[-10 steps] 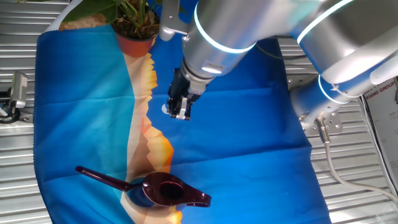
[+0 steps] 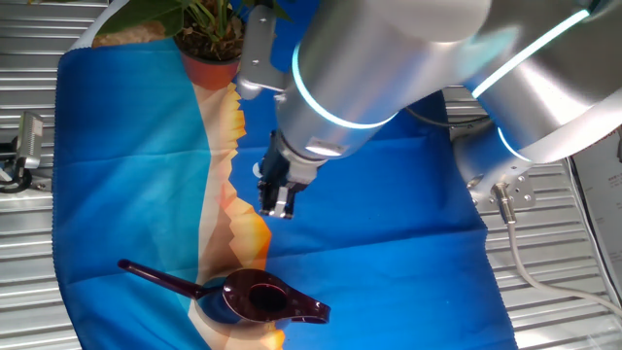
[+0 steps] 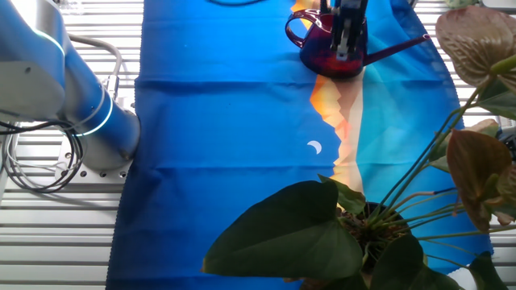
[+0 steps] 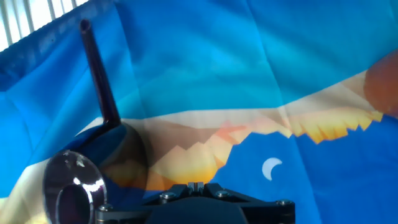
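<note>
A dark red, glossy watering can (image 2: 255,297) stands upright on the blue printed cloth, its long spout pointing left in the first exterior view and its handle to the right. My gripper (image 2: 277,208) hangs above the cloth, apart from the can and further back in that view. In the wrist view the gripper is shut, its fingertips together with nothing between them. There the can's spout (image 4: 99,74) rises at the left, and the lower body is cut off by the frame edge. From the second exterior view, the gripper (image 3: 343,52) overlaps part of the can (image 3: 316,55).
A potted plant (image 2: 211,73) with broad leaves (image 3: 282,229) stands at the cloth's far end from the can. The cloth (image 2: 379,253) is otherwise clear, with slight creases. Slatted metal table (image 2: 29,282) surrounds it, and a cable (image 2: 530,267) runs along the right.
Over the last second my gripper has moved toward the can, downward in the first exterior view. The can and the plant have stayed put.
</note>
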